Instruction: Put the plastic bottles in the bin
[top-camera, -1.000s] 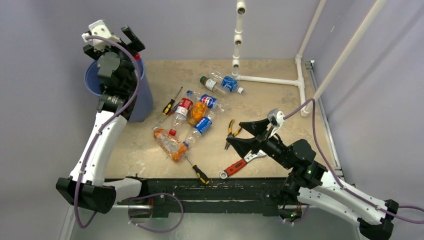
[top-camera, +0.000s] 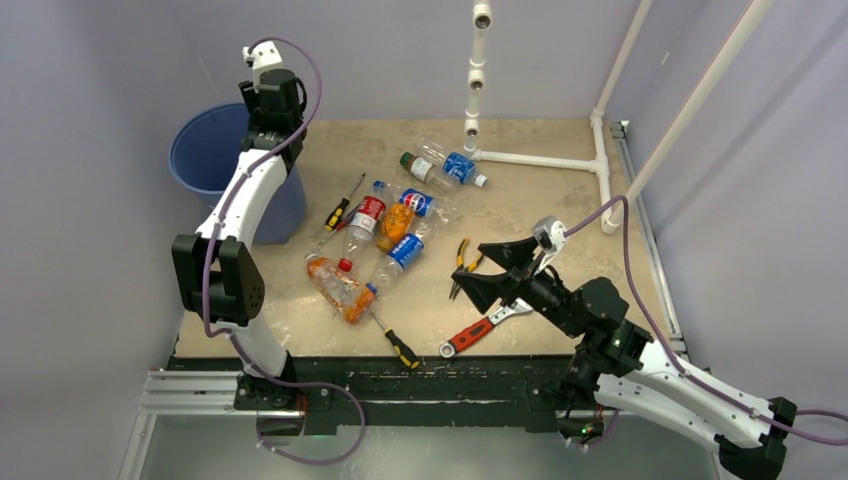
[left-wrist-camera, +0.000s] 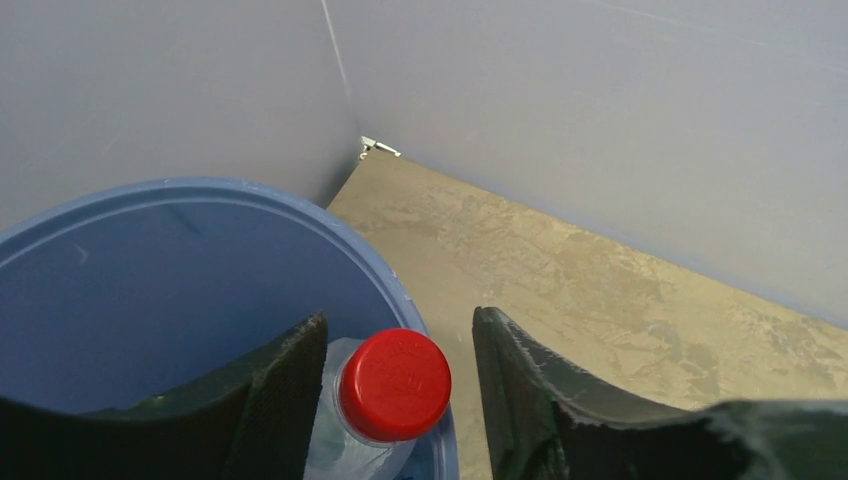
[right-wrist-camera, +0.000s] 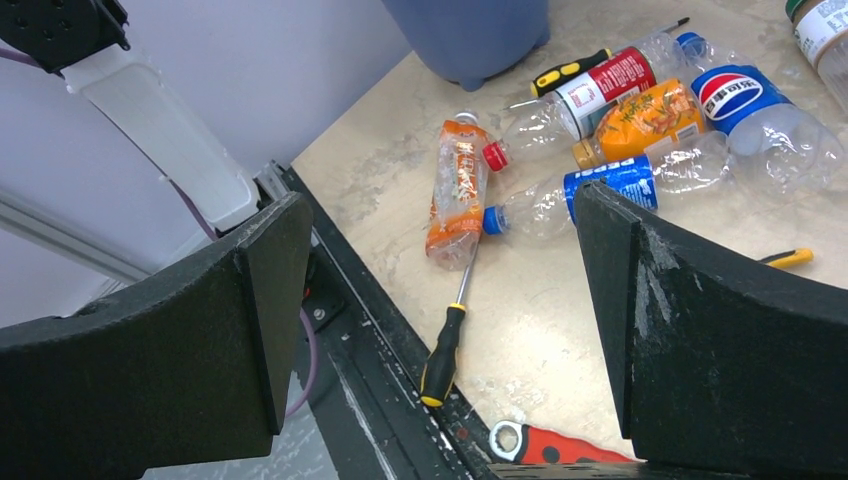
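Observation:
Over the rim of the blue bin (top-camera: 190, 160) is my left gripper (top-camera: 272, 92). In the left wrist view a clear bottle with a red cap (left-wrist-camera: 393, 385) is between its fingers, inside the bin's edge; the fingers stand apart, and whether they touch it is unclear. My right gripper (top-camera: 485, 270) is open above the table's right, empty. Several plastic bottles lie in the middle: a red-label one (top-camera: 368, 215), a Pepsi one (top-camera: 416, 201), blue-label ones (top-camera: 405, 250), orange ones (top-camera: 340, 290) and a green-capped one (top-camera: 420, 168).
Screwdrivers (top-camera: 398, 345), pliers (top-camera: 463, 257) and a red wrench (top-camera: 470, 333) lie among and beside the bottles. A white pipe frame (top-camera: 530, 158) stands at the back and right. The table (top-camera: 560, 220) has bare room on the right.
The left arm has lowered its gripper at the bin, its wrist shifting toward the bin's back right. The right arm and the table's items are unchanged.

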